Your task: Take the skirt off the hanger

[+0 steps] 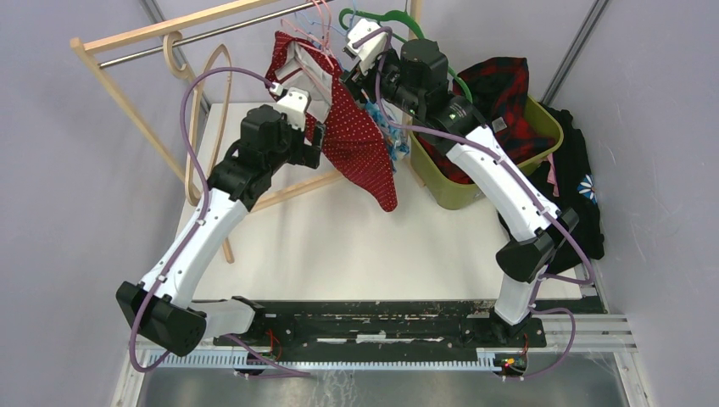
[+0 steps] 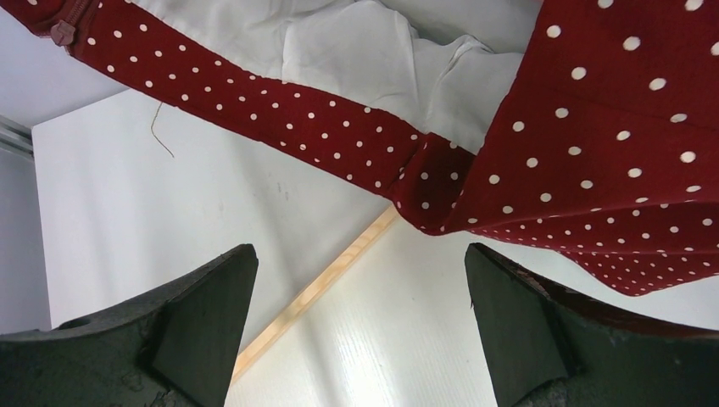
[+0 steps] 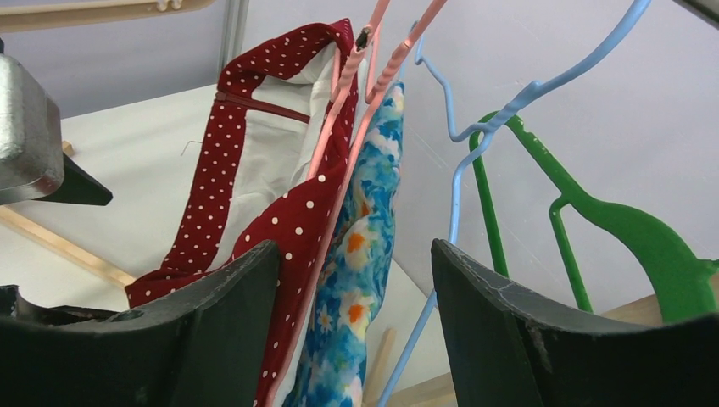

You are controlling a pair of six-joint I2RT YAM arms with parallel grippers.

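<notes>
A dark red skirt with white dots (image 1: 360,148) hangs from a pink hanger (image 3: 398,59) on the rail, its white lining showing at the waist. In the left wrist view the skirt's waistband (image 2: 280,114) runs above my left gripper, which is open with nothing between its fingers. My right gripper stands part open at the skirt's other side. In the right wrist view, skirt fabric, the pink hanger and a blue flowered garment (image 3: 352,297) appear between its fingers, but no grip on them shows.
A blue hanger (image 3: 509,110) and a green hanger (image 3: 610,212) hang close to my right gripper. Empty wooden hangers (image 1: 193,161) are on the left. An olive bin (image 1: 458,195) with plaid cloth stands at the right. The front table (image 1: 365,263) is clear.
</notes>
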